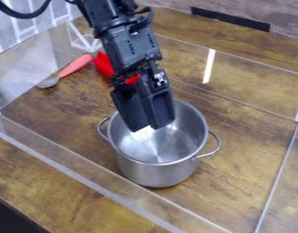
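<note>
My black gripper [144,107] hangs over the steel pot [159,162], pointing down at its back-left part. Its lower end overlaps the pot's opening in this view, and the finger gap is hard to make out. The pot has two side handles and stands on the wooden table; what I see of its interior is bare metal.
A red object [104,65], partly hidden behind my arm, and a spoon [72,69] with an orange handle lie at the back left. Clear low panels border the work area. The table right of the pot is clear.
</note>
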